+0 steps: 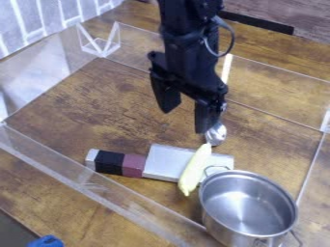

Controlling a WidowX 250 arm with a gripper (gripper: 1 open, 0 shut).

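The black arm's gripper (pixel 183 106) hangs above the middle of the wooden surface, open, with nothing visible between its fingers. Below it a pale yellow elongated object (pixel 195 168) leans beside a steel pot (pixel 248 207) at lower right. A grey cleaver-like piece (pixel 167 161) with a black and maroon handle (pixel 116 162) lies left of the pot, partly under the yellow object. A shiny silver item (pixel 215 133) lies just behind, near the gripper.
Clear plastic walls (pixel 91 195) border the work area. The wooden surface (pixel 91 111) is free on the left. A blue object (pixel 45 240) sits outside at the lower left corner.
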